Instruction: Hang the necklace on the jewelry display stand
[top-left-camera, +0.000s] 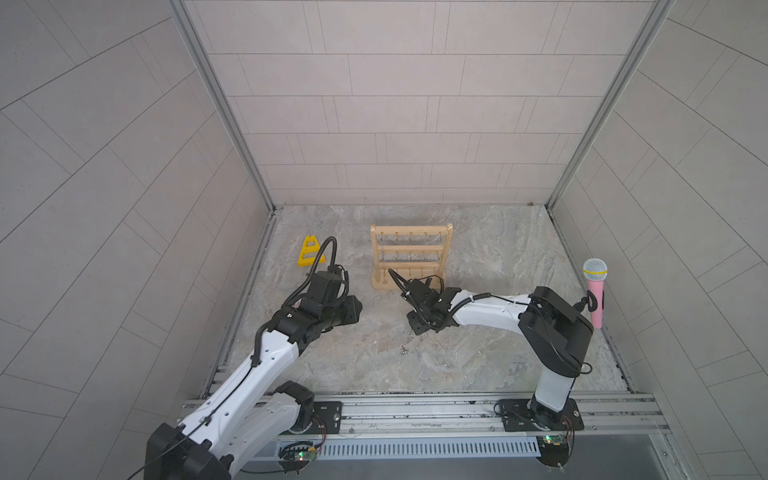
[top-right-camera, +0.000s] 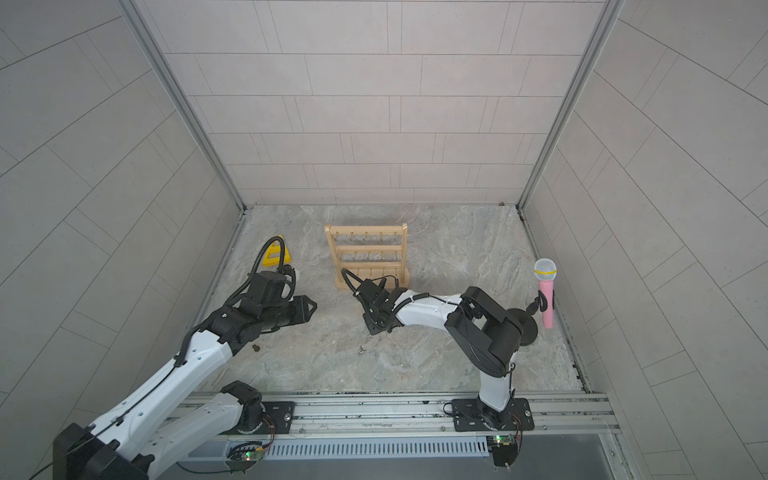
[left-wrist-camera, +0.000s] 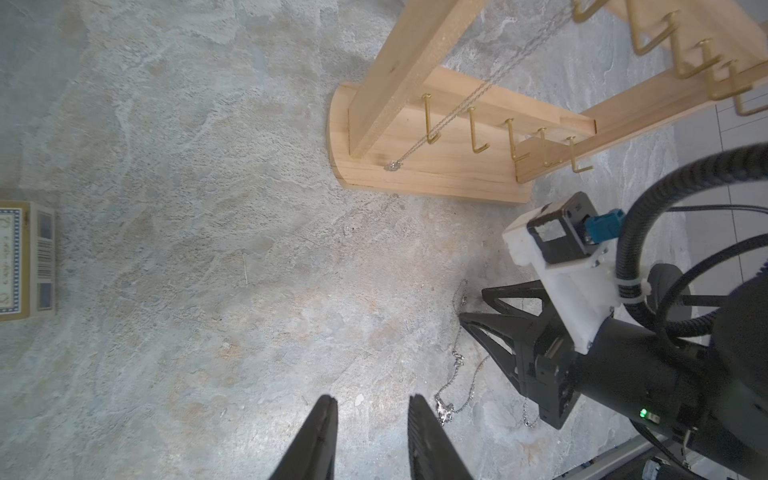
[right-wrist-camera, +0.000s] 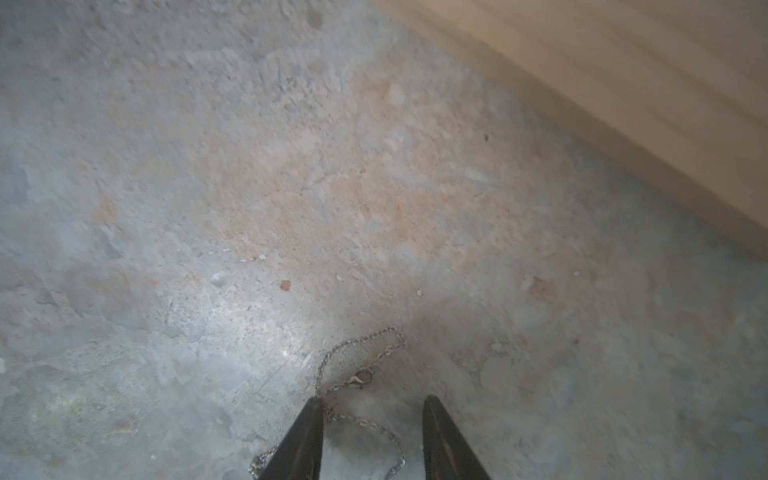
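A fine silver necklace (left-wrist-camera: 444, 412) lies on the marble table, its clasp (right-wrist-camera: 360, 376) near my right gripper's fingertips. My right gripper hovers low over it, fingers apart. The wooden display stand (top-left-camera: 412, 248) stands at the back middle with brass hooks (left-wrist-camera: 472, 128); a chain (left-wrist-camera: 504, 72) hangs on it. My left gripper is open above the bare table, to the left of my right one, nothing between its fingers.
A yellow object (top-left-camera: 308, 252) sits at the back left, a boxed item (left-wrist-camera: 28, 260) left of my left gripper. A pink microphone (top-left-camera: 596, 296) is at the far right. The table's front middle is mostly clear.
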